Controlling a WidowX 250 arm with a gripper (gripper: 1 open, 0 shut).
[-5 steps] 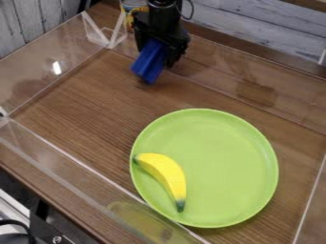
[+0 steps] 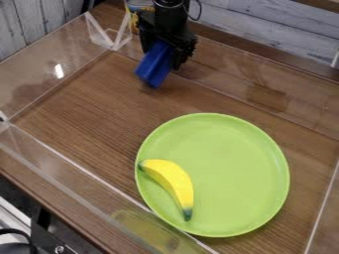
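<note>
My black gripper (image 2: 166, 40) is at the top centre, lowered over a blue object (image 2: 155, 66) that leans at a tilt beneath it near the back of the wooden table. The gripper's fingers are dark and partly hidden, so whether they touch the blue object is unclear. A green plate (image 2: 213, 196) lies at the front right, with a yellow banana (image 2: 169, 182) on its left part.
A small yellow object (image 2: 134, 18) stands behind the gripper at the back. Clear walls (image 2: 40, 69) edge the table at left and front, and a white plank wall (image 2: 272, 25) is at the back. The table's middle and left are clear.
The gripper and blue object look very slightly shifted; otherwise little differs. The plate and banana are unmoved.
</note>
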